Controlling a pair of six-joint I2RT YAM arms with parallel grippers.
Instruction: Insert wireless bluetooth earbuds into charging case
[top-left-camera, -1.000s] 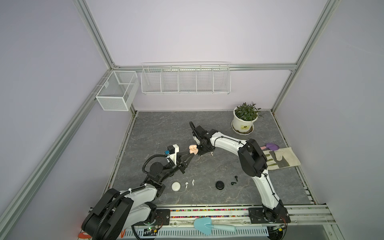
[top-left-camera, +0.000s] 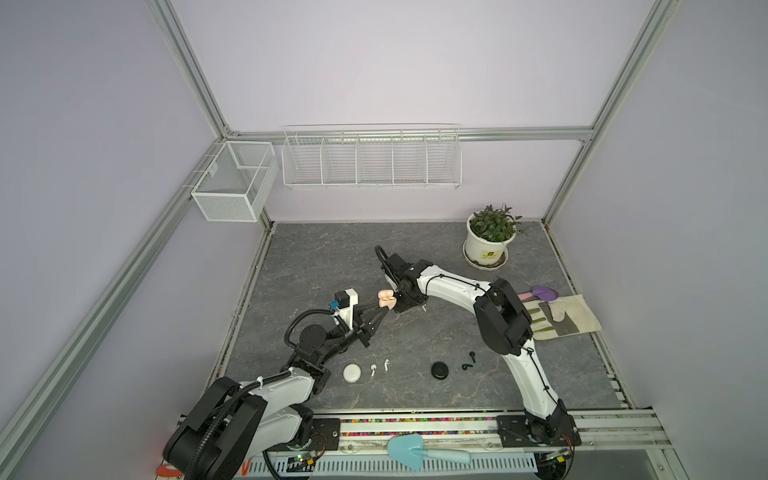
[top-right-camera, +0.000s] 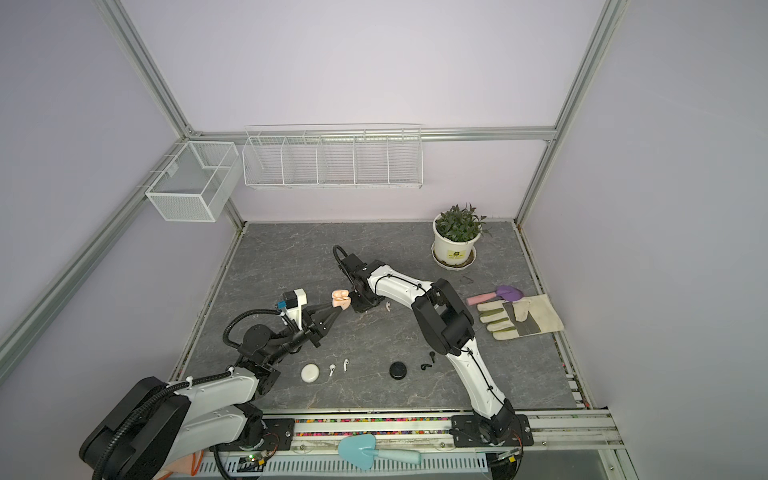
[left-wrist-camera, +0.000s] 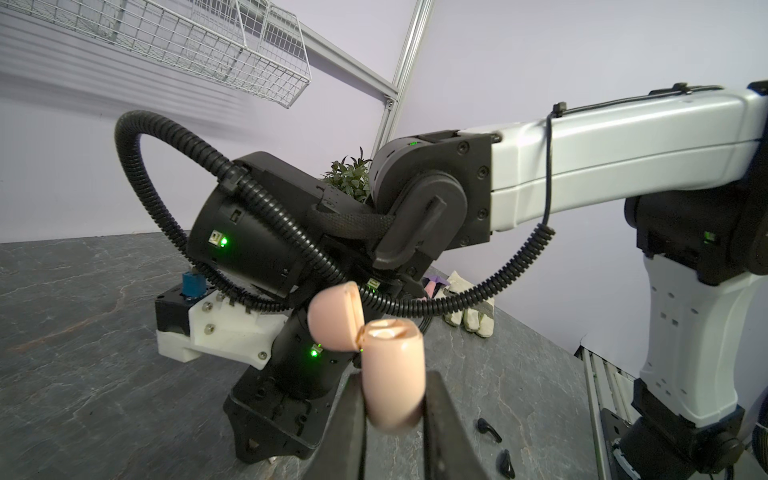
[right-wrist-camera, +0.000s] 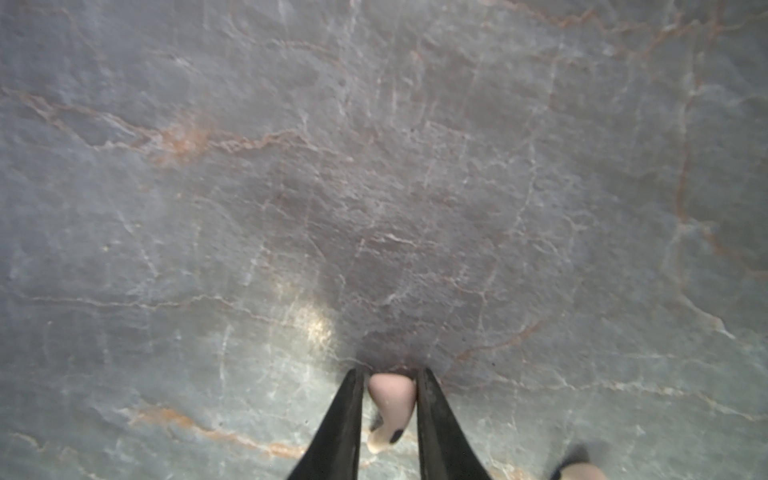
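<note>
A pink charging case (left-wrist-camera: 392, 376) with its lid flipped open is held upright in my left gripper, shut on it at mid height over the table. My right gripper is low at the table just right of the case, shut on a small pink earbud (right-wrist-camera: 390, 398) with a curved stem. A second pale earbud (right-wrist-camera: 582, 472) lies on the table at the lower right of the right wrist view, partly cut off.
Along the front lie a white case (top-left-camera: 352, 373), two white earbuds (top-left-camera: 373, 369), a black case (top-left-camera: 439, 369) and black earbuds (top-left-camera: 467, 365). A potted plant (top-left-camera: 489, 240) stands back right, a glove (top-left-camera: 576, 320) at the right.
Over the last second my right arm has shifted slightly left and toward the front. My left arm and the case in it have stayed still.
</note>
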